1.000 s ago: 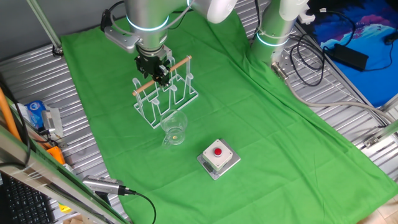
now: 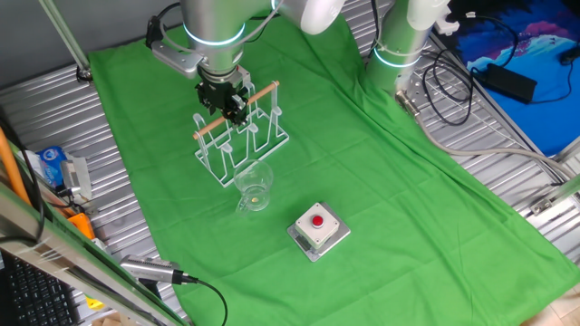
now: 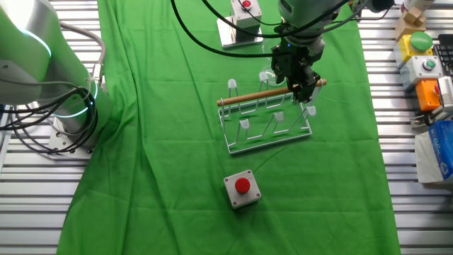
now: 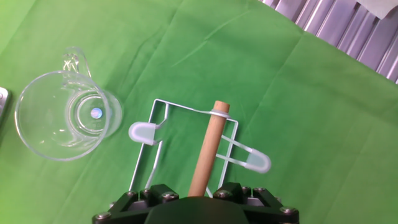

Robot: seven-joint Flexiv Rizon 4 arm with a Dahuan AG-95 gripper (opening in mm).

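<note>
A clear glass mug (image 2: 255, 187) with a side handle stands on the green cloth, its wide mouth facing up in the wrist view (image 4: 68, 115). Beside it is a white wire rack (image 2: 243, 145) with several padded prongs and a wooden bar (image 4: 210, 146) along its top. My gripper (image 2: 237, 116) points down at this bar, near one end of the rack in exterior view 2 (image 3: 304, 93). The bar runs under the black gripper body at the bottom of the wrist view, where the fingertips are hidden. Whether the fingers touch or grip the bar cannot be told.
A box with a red button (image 2: 317, 223) sits on a metal plate in front of the mug. Another red-button box (image 3: 242, 188) lies on the rack's other side. Green cloth (image 2: 408, 244) lies bare to the right. Cables (image 3: 233, 49) hang around the arm.
</note>
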